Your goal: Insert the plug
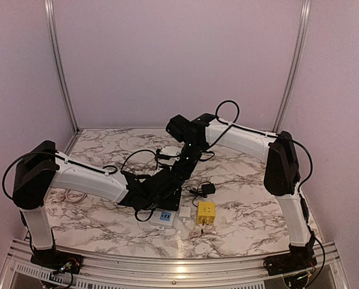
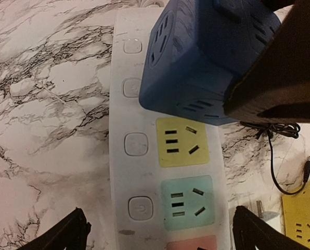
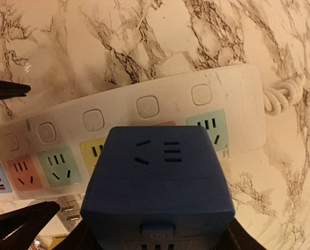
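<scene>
A blue cube-shaped plug [image 3: 157, 182] with socket slots on its faces is held in my right gripper, which is shut on it. The cube sits over the far part of a white power strip [image 2: 124, 179] with coloured sockets; its pins are hidden, so whether they are in a socket cannot be told. My left gripper is open, nothing between its fingers. In the left wrist view it spans the strip's width near the green socket [image 2: 188, 202], apart from the cube. The top view mostly hides cube and strip under the arms.
To the strip's right lie a yellow cube plug [image 1: 206, 212], a small white plug [image 1: 185, 212] and a black adapter [image 1: 208, 188] with its cable. The strip's pale cord [image 3: 287, 96] leaves its far end. Marble table to the right is otherwise clear.
</scene>
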